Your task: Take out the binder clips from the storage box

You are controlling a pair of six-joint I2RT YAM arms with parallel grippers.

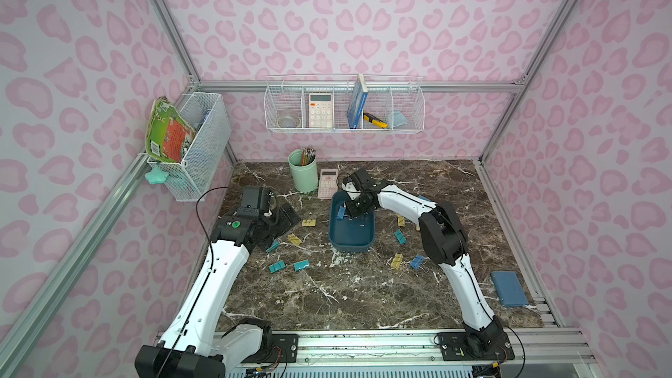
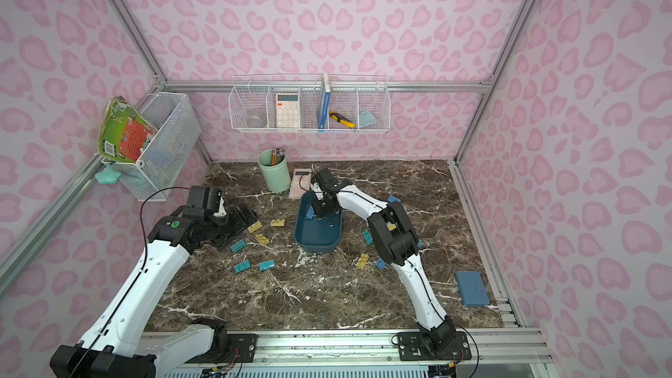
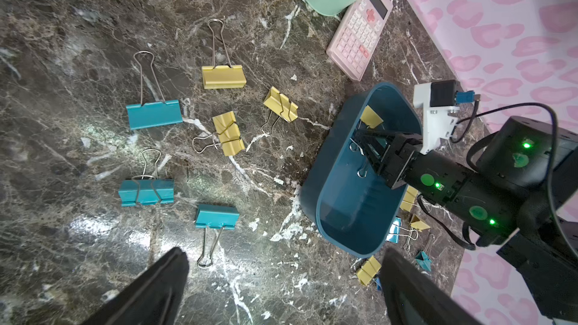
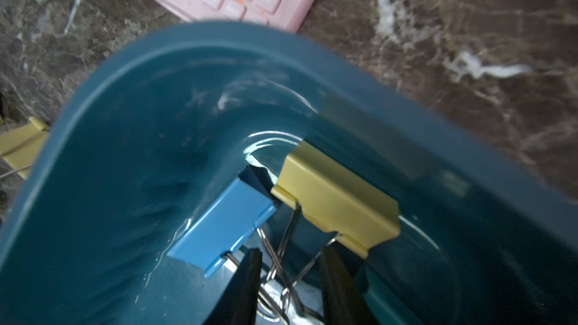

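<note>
Inside the dark blue storage box (image 4: 162, 84), the right wrist view shows a blue binder clip (image 4: 222, 222) and a yellow binder clip (image 4: 337, 198), their wire handles crossing. My right gripper is part open, its fingertips over those handles; I cannot tell whether it touches them. A teal edge (image 4: 385, 301) shows low beside the right finger. Left of the box, my left gripper is open above the table, empty. Beneath it lie teal clips (image 3: 154, 114) and yellow clips (image 3: 224, 77), loose on the marble surface.
A pink calculator (image 3: 361, 33) and a green pen cup (image 1: 303, 171) stand behind the box. More clips, such as a yellow one (image 1: 397, 261) and a blue one (image 1: 416, 261), lie to its right. The front table is clear except for a blue notebook at the right.
</note>
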